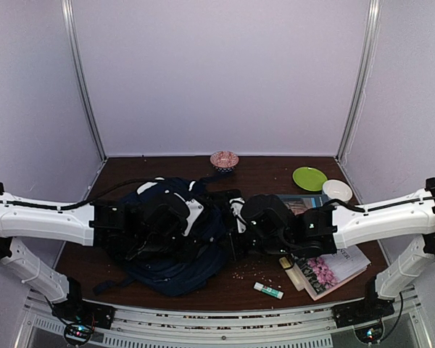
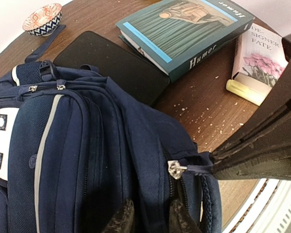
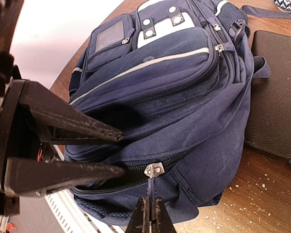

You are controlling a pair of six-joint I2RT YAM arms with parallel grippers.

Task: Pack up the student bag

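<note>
The navy backpack (image 2: 63, 145) lies on the table under both arms. In the right wrist view its front compartment zipper is partly open, with a metal slider (image 3: 153, 169). My right gripper is shut on the fabric tab hanging from that slider. My left gripper is low over the bag just beside the zipper line, its fingers apart with nothing seen between them; in the right wrist view its two fingers point at the open compartment near the slider.
A black case (image 2: 111, 63), a Humor book (image 2: 179, 29), a Designer Fate book (image 2: 257, 58), a bowl (image 1: 224, 159), a green plate (image 1: 309, 177), a white dish (image 1: 337, 190) and a glue stick (image 1: 268, 290) surround the bag.
</note>
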